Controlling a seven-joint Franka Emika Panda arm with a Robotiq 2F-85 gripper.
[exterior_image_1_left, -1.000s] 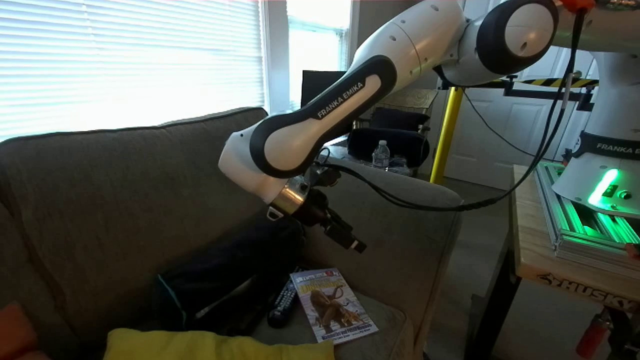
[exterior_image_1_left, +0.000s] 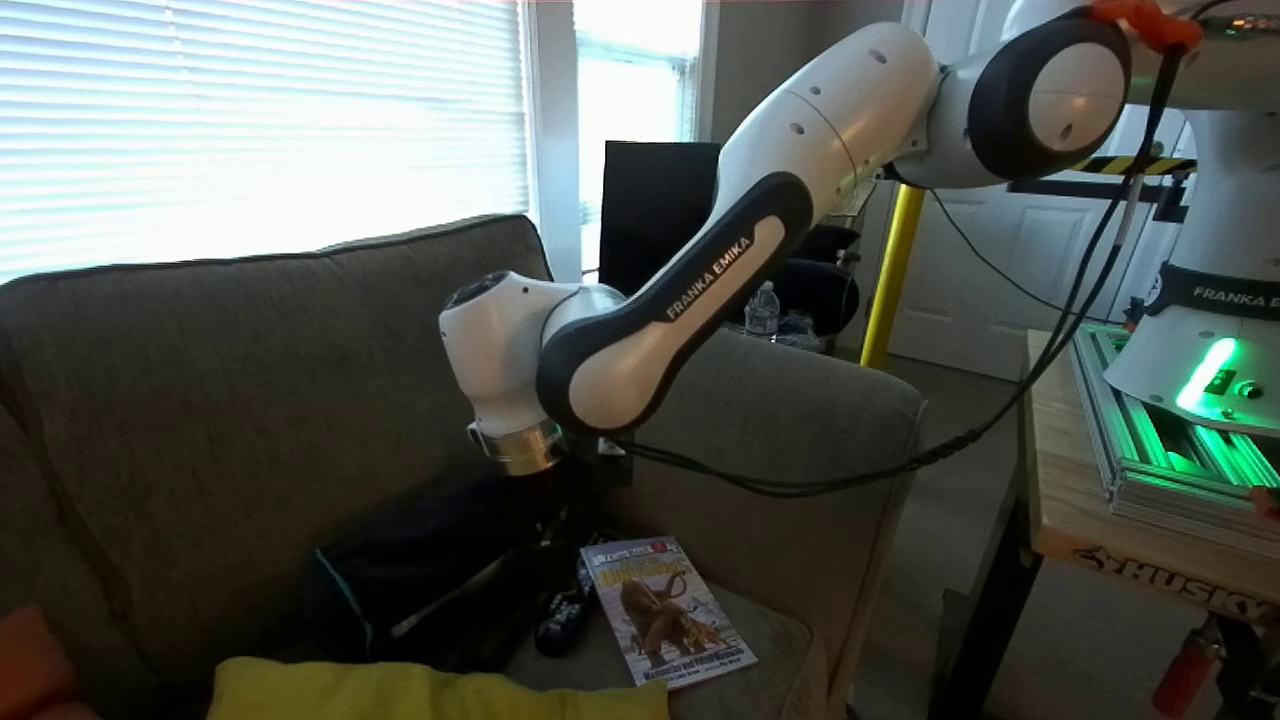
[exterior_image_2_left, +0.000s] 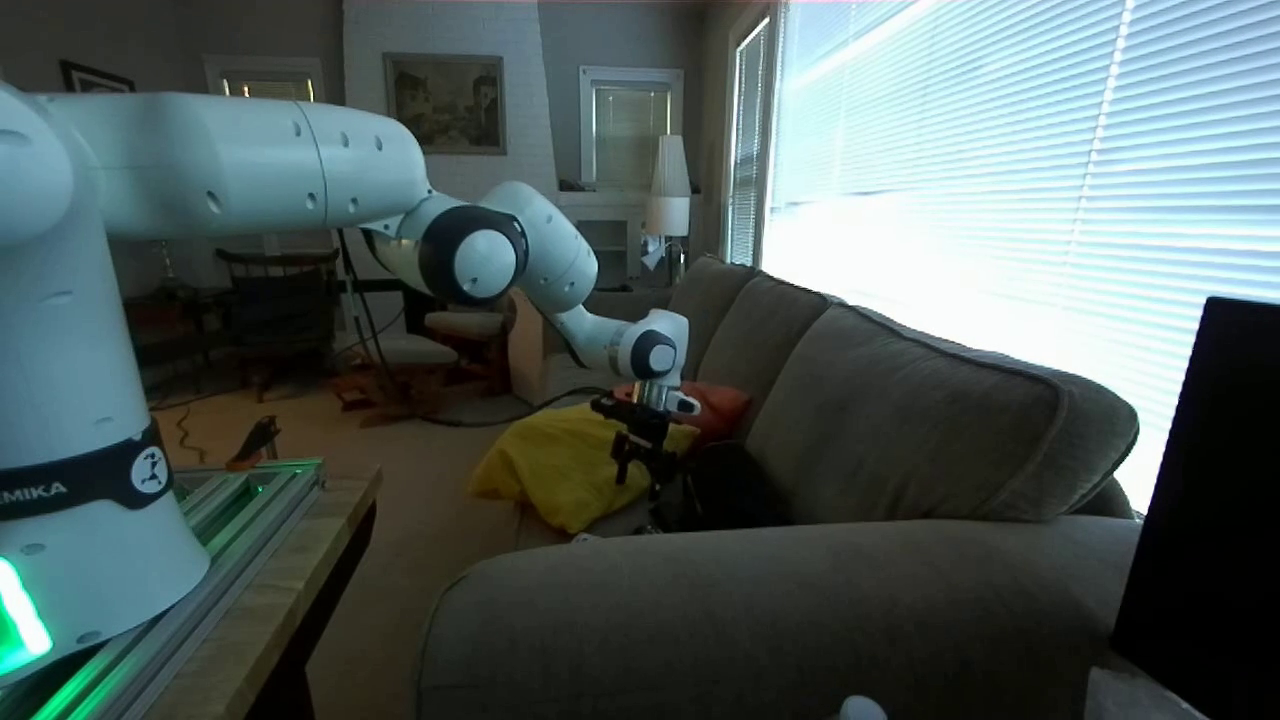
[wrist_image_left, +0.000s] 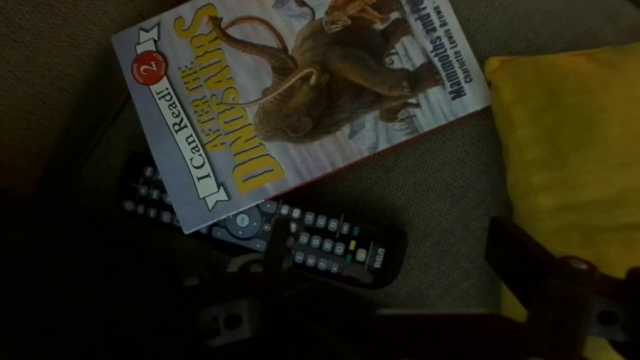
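A black remote control (wrist_image_left: 373, 255) lies on the couch seat, its middle covered by a corner of the book, "After the Dinosaurs" (wrist_image_left: 336, 78). In exterior view 1 the book (exterior_image_1_left: 672, 612) lies face up, with the remote (exterior_image_1_left: 561, 620) along its left edge. My gripper is open above the remote, pointing down, its two dark fingers set wide apart. The left finger (wrist_image_left: 277, 249) overlaps the remote's keys in the wrist view; the right one stands beyond its end. No object is seen held. Whether a fingertip touches the remote I cannot tell.
A dark bag (exterior_image_1_left: 420, 576) lies against the backrest, beside the gripper. The yellow pillow (exterior_image_1_left: 420, 694) lies on the near side of the seat, close to the right finger in the wrist view. The couch arm (exterior_image_2_left: 780, 600) rises beyond the book.
The hand has swung from a tilt toward the couch arm to pointing down, and it has lowered over the remote. Book, remote and pillow lie where they were.
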